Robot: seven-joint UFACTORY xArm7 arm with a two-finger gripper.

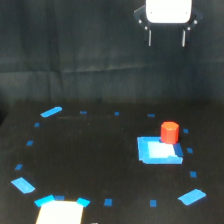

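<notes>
High at the top right, my gripper (167,42) hangs with its two thin fingers (150,38) well apart, nothing between them. Below it, far down on the dark table, a red-orange block (170,132) stands at the back right of a small blue tray (144,150) with a white inside. The block overlaps the tray's back edge in this view; whether it rests inside or behind that edge I cannot tell. A wide gap separates the gripper from both.
A pale cream object (60,212) is cut off by the bottom edge at left, with blue strips (43,200) beside it. More blue tape strips (22,185) and small dark-blue marks lie around the table. The middle is clear. A dark curtain (80,60) hangs behind.
</notes>
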